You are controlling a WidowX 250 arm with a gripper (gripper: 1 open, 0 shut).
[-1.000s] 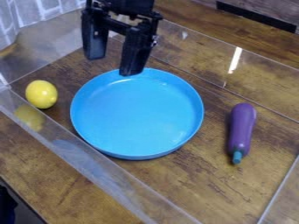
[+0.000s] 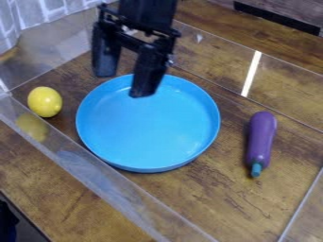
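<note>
My gripper (image 2: 124,68) is at the top centre of the view, over the far rim of an empty blue plate (image 2: 146,127); its two dark fingers are spread apart, with nothing visible between them. A yellow oval object (image 2: 45,101) lies left of the plate, and a purple eggplant-like object (image 2: 259,142) lies to its right.
A wooden tabletop (image 2: 177,203) surrounds the objects. A clear plastic edge (image 2: 63,161) runs along the left and lower left. The front and upper right of the table are clear.
The gripper has come slightly forward and down in the view over the plate. The plate and the objects beside it are unchanged.
</note>
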